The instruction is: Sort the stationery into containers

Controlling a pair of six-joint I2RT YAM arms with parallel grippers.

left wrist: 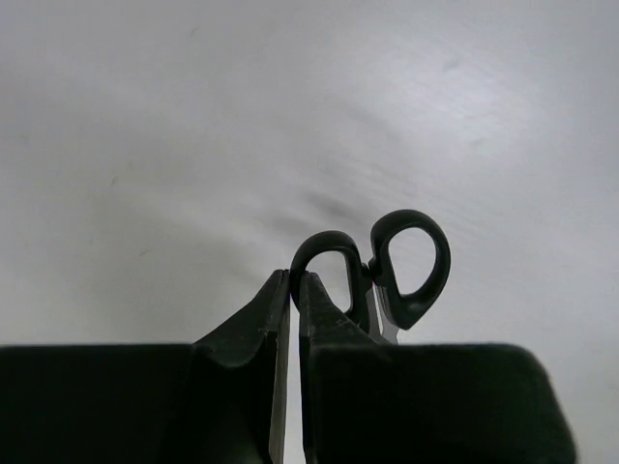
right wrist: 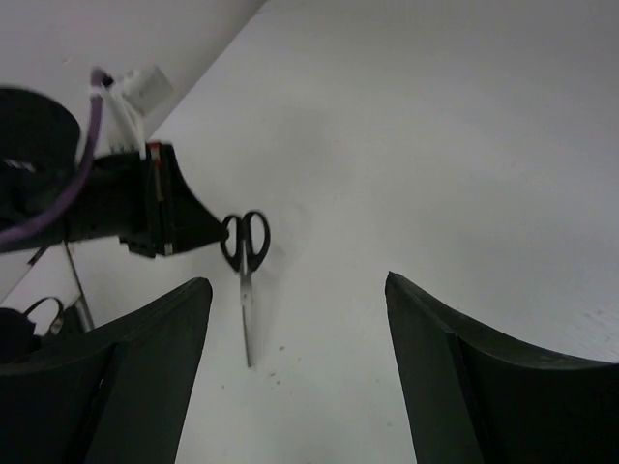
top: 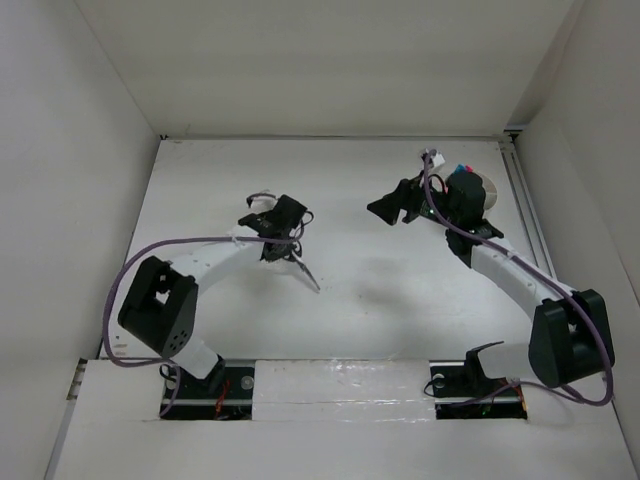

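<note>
Black-handled scissors [left wrist: 442, 263] hang from my left gripper, whose fingertips have closed together on the rim of one handle loop. In the right wrist view the scissors [right wrist: 246, 290] point blades down, clear of the table by the look of it, with the left gripper at their handle. From the top view, the blade [top: 308, 275] slants toward the table's front, left of centre. My right gripper stands open and empty, its fingers wide apart. In the top view it is over the right half of the table.
A round pale container [top: 490, 190] stands at the back right, partly hidden by the right arm. Blue and pink items [top: 463, 168] show beside or in it; I cannot tell which. The middle of the table [top: 345, 220] between the arms is bare.
</note>
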